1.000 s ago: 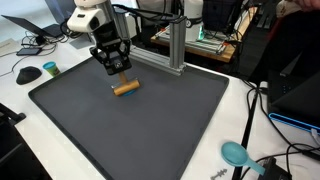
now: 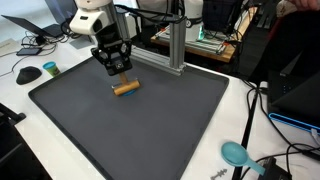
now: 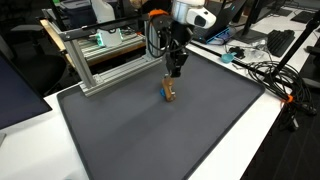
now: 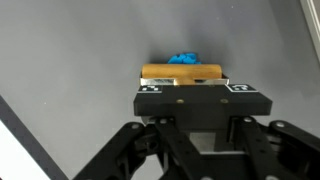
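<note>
A wooden piece like a small mallet, with a cylinder [image 2: 126,88] lying crosswise and a short upright stem [image 2: 123,77], is at the far part of the grey board. My gripper [image 2: 122,70] points down from above, shut on the stem. From the other side, the wooden piece [image 3: 168,90] shows below the gripper [image 3: 173,71]. In the wrist view the cylinder [image 4: 181,71] lies just past the tagged fingers [image 4: 160,100], which hide most of the stem. A small blue object [image 4: 184,58] peeks out behind the cylinder. Whether the cylinder touches the board cannot be made out.
Most of the grey board [image 2: 130,125] is bare. A metal frame [image 3: 120,77] stands beside it. Off the board are a green cup [image 2: 51,69], a dark round item [image 2: 29,75] and a light-blue tool [image 2: 238,156]. Cables lie at the right.
</note>
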